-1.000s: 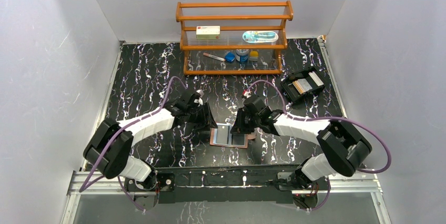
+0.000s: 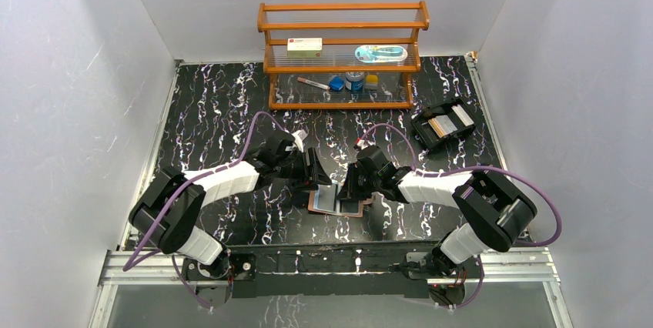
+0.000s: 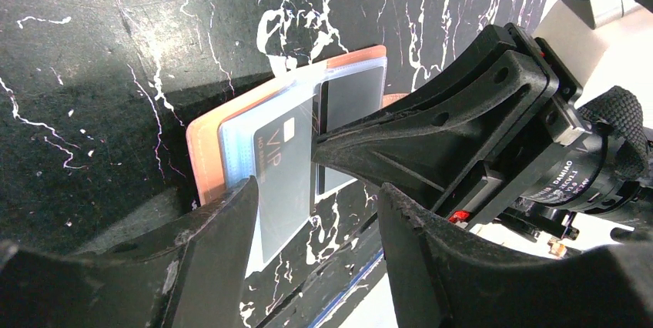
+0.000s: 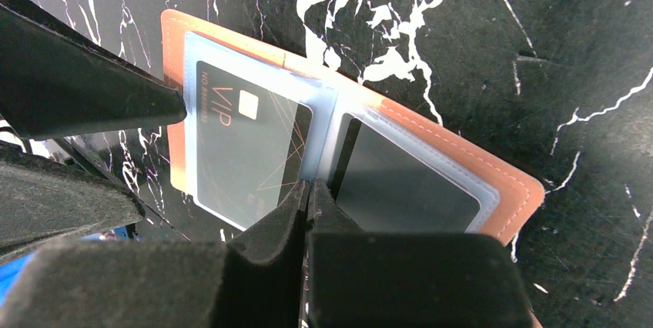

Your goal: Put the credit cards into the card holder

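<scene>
An open tan card holder (image 2: 358, 214) with clear pockets lies on the black marble table at front centre. A dark VIP card (image 3: 282, 174) sits in one pocket; the other pocket (image 4: 404, 189) shows a dark surface. My left gripper (image 2: 312, 168) is open over the holder's left part, its fingers either side of that edge in the left wrist view. My right gripper (image 2: 352, 182) is shut, its tips down at the holder's middle beside the VIP card; what is between them is hidden.
A black box (image 2: 433, 135) with several cards stands at the back right. A wooden rack (image 2: 343, 106) with small goods stands at the back. The table's left part is clear.
My left gripper has moved right over the holder. My right gripper has shifted slightly and sits at the holder's middle.
</scene>
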